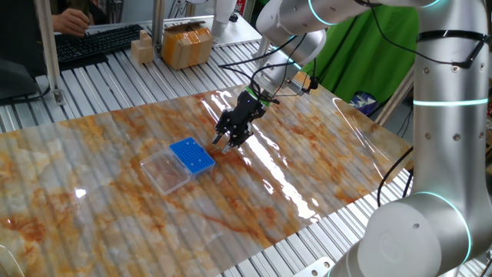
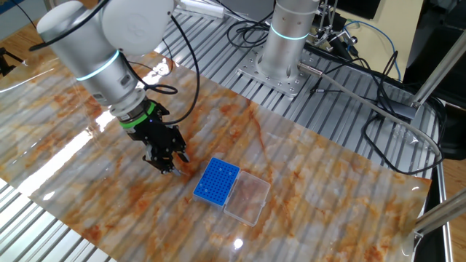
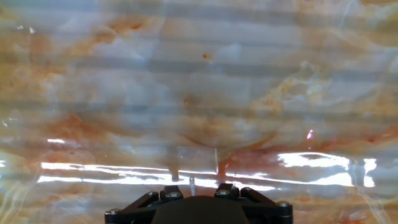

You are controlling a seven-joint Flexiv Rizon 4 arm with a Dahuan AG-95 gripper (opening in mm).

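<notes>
My black gripper [image 1: 222, 144] is low over the marbled board, a short way to the side of a blue rack [image 1: 191, 155]. The rack is a box with a grid of small holes and a few pale specks in it. Its clear lid [image 1: 164, 171] lies folded open beside it. In exterior view 2 the gripper [image 2: 180, 164] has its fingertips apart, left of the rack [image 2: 217, 181]. At the bottom of the wrist view, a small pale sliver [image 3: 192, 183] shows between the spread fingers; I cannot tell whether it is an object or a glare, or whether anything touches it.
The marbled board [image 1: 92, 169] is otherwise clear, with bright glare strips under the arm. Behind it are a cardboard box [image 1: 187, 45], wooden blocks [image 1: 142, 49], a keyboard [image 1: 100, 44] and a person's hand [image 1: 71, 21]. Cables loop loosely along the arm.
</notes>
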